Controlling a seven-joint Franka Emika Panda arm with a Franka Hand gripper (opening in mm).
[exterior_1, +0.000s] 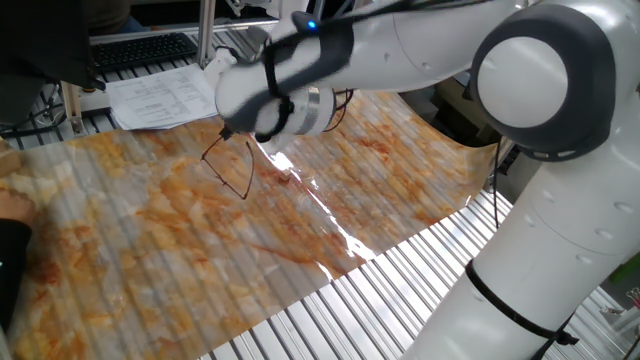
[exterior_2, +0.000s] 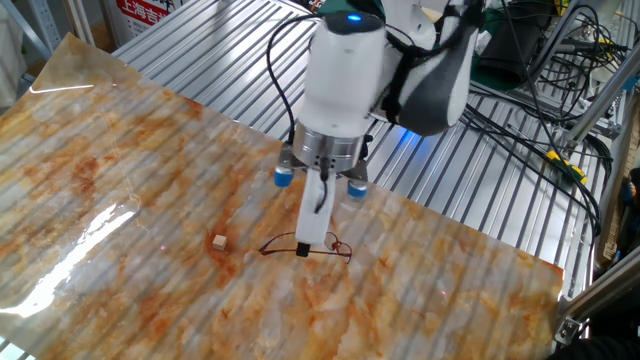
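A pair of thin, dark reddish glasses (exterior_2: 328, 253) hangs at the tip of my gripper (exterior_2: 303, 250), which is shut on the frame near its middle. In exterior view 2 the frame reaches out to both sides of the black fingertips. From exterior view 1, the glasses (exterior_1: 244, 196) dangle below the gripper (exterior_1: 226, 133), arms spread, over the marbled sheet. Their exact height above it is hard to judge. The wrist hides part of the fingers in that view.
A small pale block (exterior_2: 220, 242) lies on the marbled orange-and-white sheet (exterior_2: 120, 260), left of the glasses. Papers (exterior_1: 165, 97) and a keyboard (exterior_1: 145, 50) are at the back. A person's arm (exterior_1: 10, 235) rests at the left edge. Much of the sheet is clear.
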